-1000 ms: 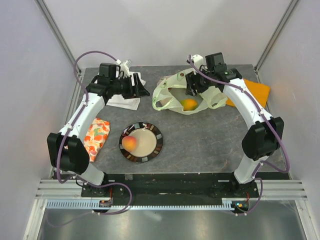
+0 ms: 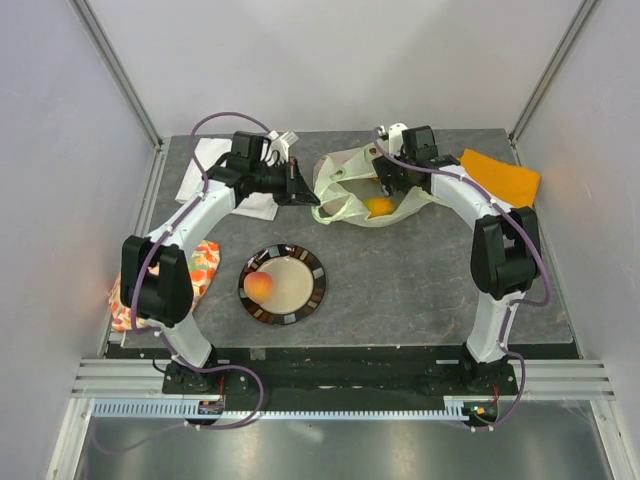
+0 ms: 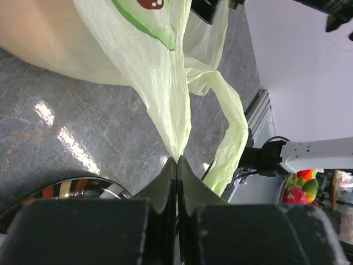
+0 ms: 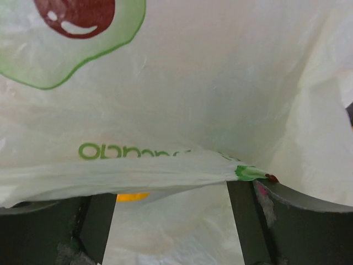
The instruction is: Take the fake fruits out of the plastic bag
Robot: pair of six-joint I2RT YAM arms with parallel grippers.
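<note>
The pale plastic bag (image 2: 350, 210) lies open at the back centre. An orange fake fruit (image 2: 380, 207) shows inside it, partly visible as a yellow sliver (image 4: 130, 196) in the right wrist view. My left gripper (image 2: 308, 199) is shut on the bag's left end; the left wrist view shows the thin plastic (image 3: 165, 110) gathered at its fingertips (image 3: 168, 171). My right gripper (image 2: 386, 176) is open inside the bag's opening, its fingers straddling below a band of printed plastic (image 4: 110, 176).
A dark-rimmed plate (image 2: 290, 312) with a peach (image 2: 258, 287) sits front left. An orange sheet (image 2: 505, 175) lies back right, white paper (image 2: 200, 160) back left, a patterned cloth (image 2: 200, 270) at left. The front right of the table is clear.
My left gripper has moved right to the bag's edge and shut on it. My right gripper has dipped and shifted within the bag's opening, and the bag has deformed slightly.
</note>
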